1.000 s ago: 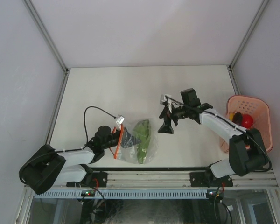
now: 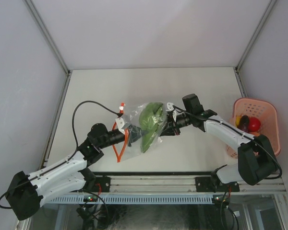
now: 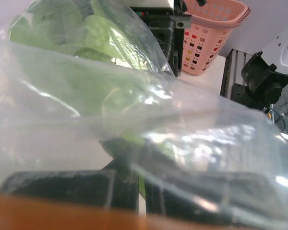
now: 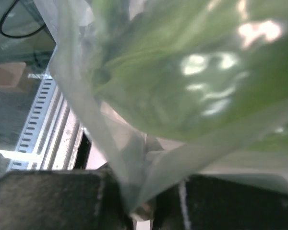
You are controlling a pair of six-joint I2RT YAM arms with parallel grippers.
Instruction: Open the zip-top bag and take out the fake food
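Observation:
A clear zip top bag [image 2: 130, 149] with an orange zip strip [image 2: 117, 152] is held up between my grippers over the middle of the table. Inside it is a green leafy fake food [image 2: 151, 116], like lettuce, also filling much of the right wrist view as a green mass [image 4: 192, 72]. My left gripper [image 2: 143, 132] reaches past the orange strip into the bag; its dark fingers [image 3: 62, 189] show through the film, shut on the end of the green leafy food. At the bag's far end from the zip, my right gripper is shut on the plastic film, which gathers into a point between its fingers.
A pink basket [image 2: 265, 106] with a red piece [image 2: 254, 124] and other fake food stands at the right edge. Bare white table [image 2: 98, 86] stretches behind the bag. A metal rail [image 2: 149, 177] runs along the front edge.
The left arm and the bag have moved away from the front edge. My right gripper was open beside the bag; its fingers have come together on the film at the bag's end.

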